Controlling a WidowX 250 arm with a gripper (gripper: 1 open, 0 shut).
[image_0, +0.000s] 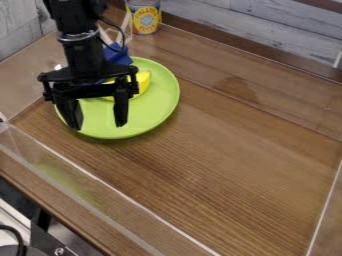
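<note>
My black gripper (96, 106) hangs over a green plate (154, 115) at the upper left of the table, its two fingers spread apart. A yellow object (132, 84) rests on the plate, partly hidden behind the gripper, so I cannot tell if it touches the fingers. A blue object (118, 54) is behind the arm at the back of the plate, also partly covered.
A can with a yellow label (144, 17) stands at the back beside the wall. The wooden table (234, 165) is bare across the middle and right. Its left edge runs close below the plate, with cables at the lower left.
</note>
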